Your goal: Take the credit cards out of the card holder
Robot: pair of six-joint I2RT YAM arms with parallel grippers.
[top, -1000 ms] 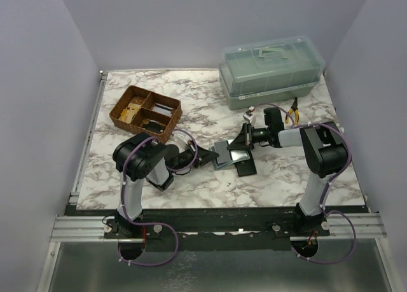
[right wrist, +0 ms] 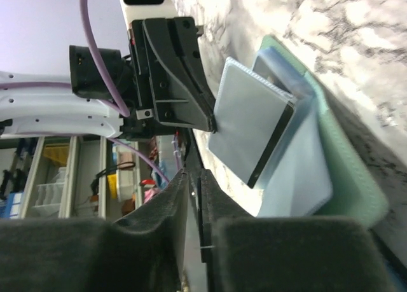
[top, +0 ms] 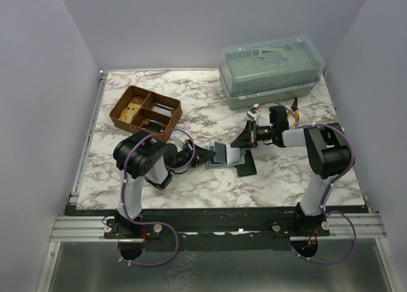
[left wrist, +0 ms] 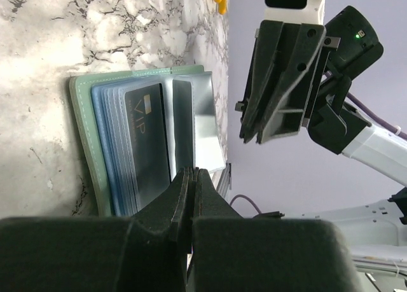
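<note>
The open card holder (top: 222, 165) (left wrist: 86, 114) (right wrist: 346, 177) lies on the marble table, green outside with blue and clear sleeves. A dark VIP card (left wrist: 143, 133) shows in a sleeve in the left wrist view; another dark panel stands alongside. My left gripper (top: 208, 154) is shut at the holder's left edge, with its tips at the sleeves; whether anything thin is between them is hidden. My right gripper (top: 248, 141) is just above the holder's right part; in the left wrist view its fingers (left wrist: 286, 82) are raised over the sleeves, with nothing seen held.
A black flat object (top: 247, 169) lies right of the holder. A compartmented brown box (top: 114, 114) sits back left, stacked clear bins (top: 270, 69) back right, and yellow-handled pliers (top: 296, 107) beside them. The front table is clear.
My right gripper has moved slightly right, away from the holder's middle. The sleeves stand more upright and more of a light one shows. The left gripper has barely moved.
</note>
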